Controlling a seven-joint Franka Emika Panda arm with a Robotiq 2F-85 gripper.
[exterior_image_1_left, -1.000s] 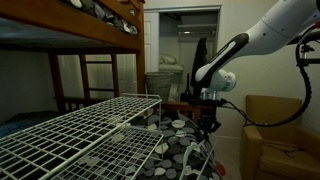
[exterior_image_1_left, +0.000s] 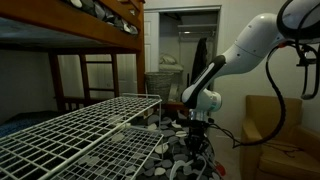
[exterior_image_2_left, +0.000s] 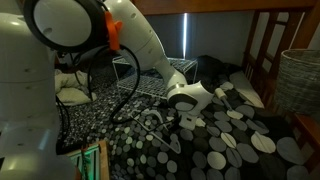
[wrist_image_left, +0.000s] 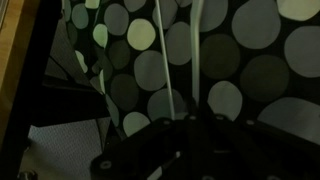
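Observation:
A dark bedspread with grey and white dots (exterior_image_1_left: 160, 163) lies below my gripper (exterior_image_1_left: 197, 143), and its pattern fills much of the wrist view. Low over the bedspread, the gripper (exterior_image_2_left: 190, 123) points down. Two thin pale strips (wrist_image_left: 195, 55) come down from the top of the wrist view and meet at the fingers of my gripper. The gripper looks shut on them, though the dim light hides the exact contact. What the strips belong to I cannot tell.
A white wire rack (exterior_image_1_left: 85, 135) stands left of the arm, and a wooden bunk bed (exterior_image_1_left: 70, 35) rises behind it. To the right is a tan armchair (exterior_image_1_left: 275, 130). A wicker basket (exterior_image_2_left: 298, 82) stands at the far right in the second exterior view.
Over the last second my arm has come down and a little to the left, bringing the gripper closer to the dotted bedspread. The rack and the armchair have stayed put.

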